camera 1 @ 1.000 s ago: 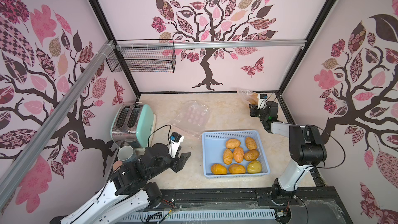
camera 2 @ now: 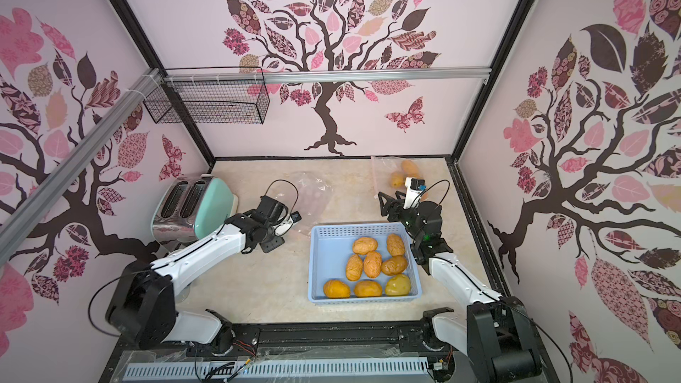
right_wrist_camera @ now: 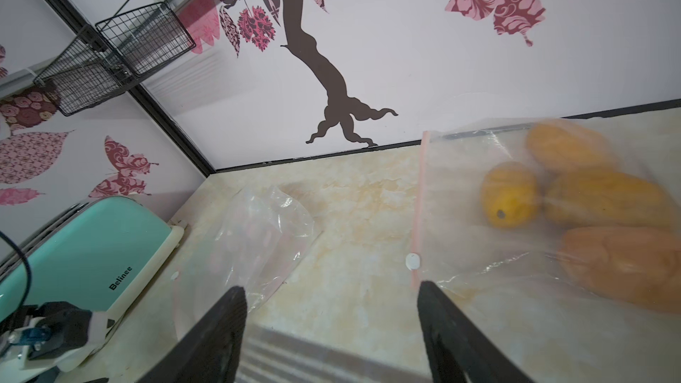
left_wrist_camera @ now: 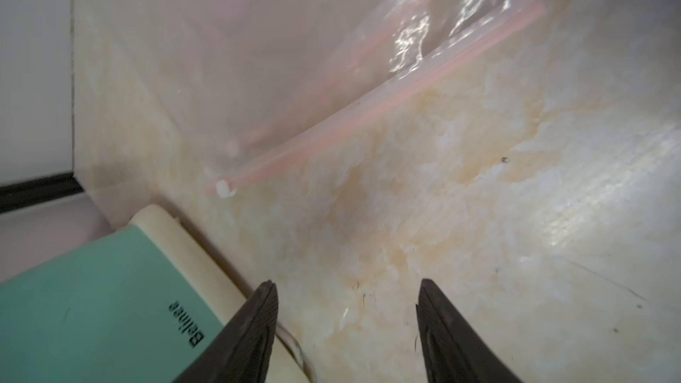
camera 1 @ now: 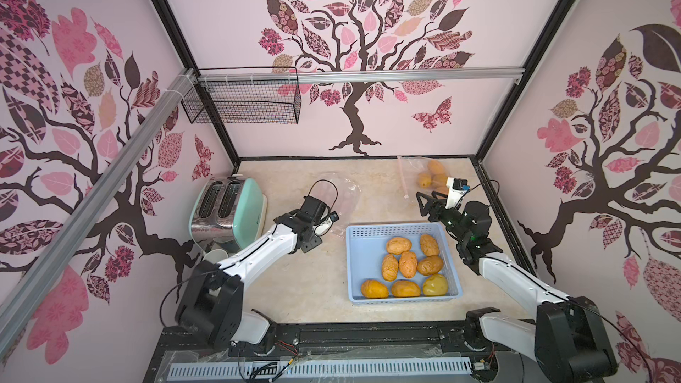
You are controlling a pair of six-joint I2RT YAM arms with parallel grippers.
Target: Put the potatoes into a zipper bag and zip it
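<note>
A clear zipper bag (right_wrist_camera: 543, 198) holding several potatoes lies at the back right. My right gripper hangs in front of it, fingers apart with nothing between them. Another bag (left_wrist_camera: 298, 49), which looks empty, lies flat in the middle-left. My left gripper is open above the counter beside that bag's pink zip edge. A blue tray (camera 1: 369, 262) at the front right holds several more potatoes (camera 1: 408, 262).
A mint toaster (camera 1: 248, 209) stands at the left, with a cup partly hidden behind my left arm. A wire basket (camera 1: 241, 99) hangs high on the rail. Bare counter (camera 1: 312, 290) lies left of the tray.
My left gripper has moved down and toward the back, and turned toward the empty bag. My right gripper has pulled back toward the front, away from the filled bag, leaving it lying at the back right.
</note>
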